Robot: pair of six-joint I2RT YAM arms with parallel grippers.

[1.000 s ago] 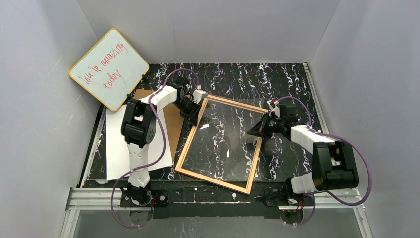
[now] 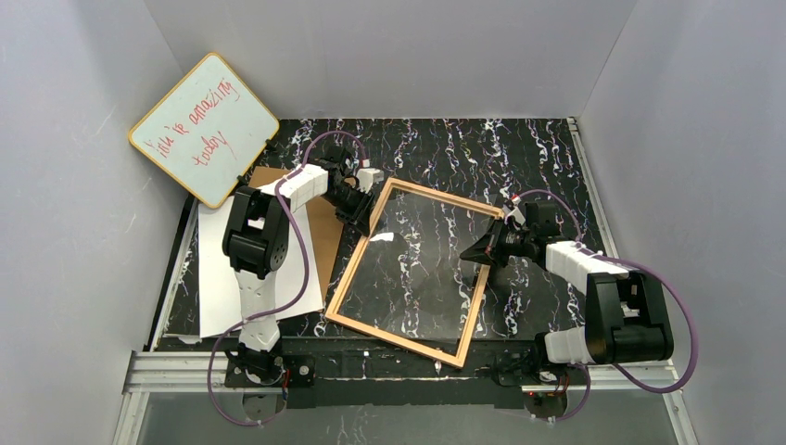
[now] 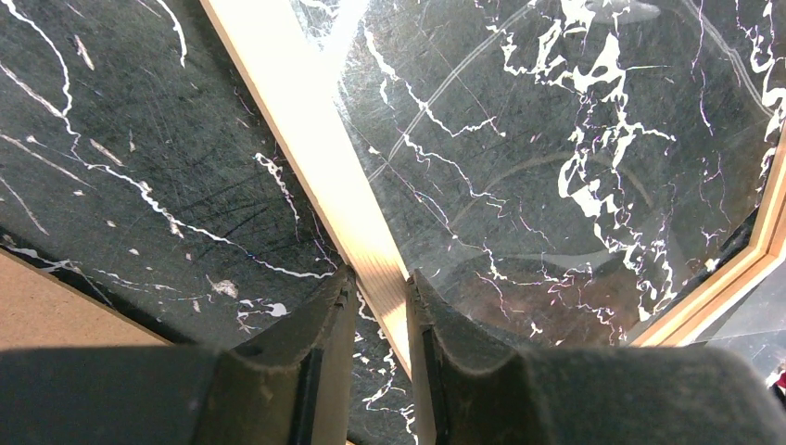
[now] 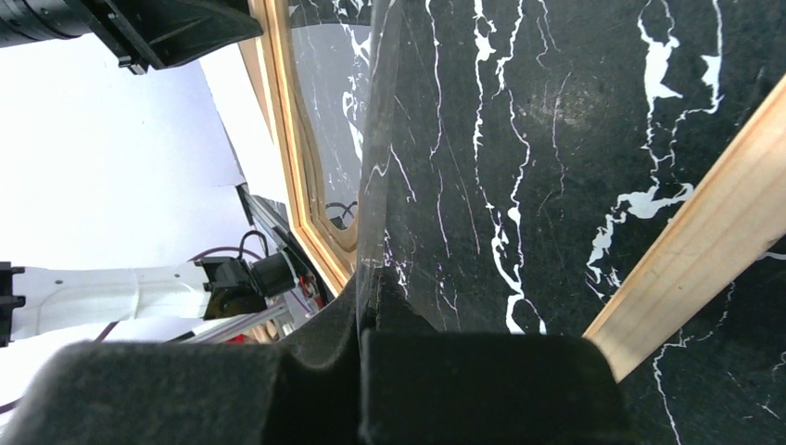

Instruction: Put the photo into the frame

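The light wooden frame (image 2: pixel 348 280) lies turned on the dark marbled table. Astride its left bar is my left gripper; its fingers stand along both sides of the wood, but whether they clamp it cannot be told. My right gripper (image 2: pixel 467 257) is over the right bar, shut on the edge of a clear sheet (image 4: pixel 375 139). In the right wrist view that sheet stands edge-on, rising from between the fingers. No printed picture shows; a large white sheet (image 2: pixel 211 278) at the left may be the photo, partly hidden by my left arm.
A brown board (image 2: pixel 323 243) lies partly under the white sheet. At the back left leans a whiteboard (image 2: pixel 199 130) with red writing. Table surface behind the frame and at the right is free.
The frame has turned slightly: its lower right corner moved left and toward the front, its upper right corner frontward. Both arms have shifted only a little.
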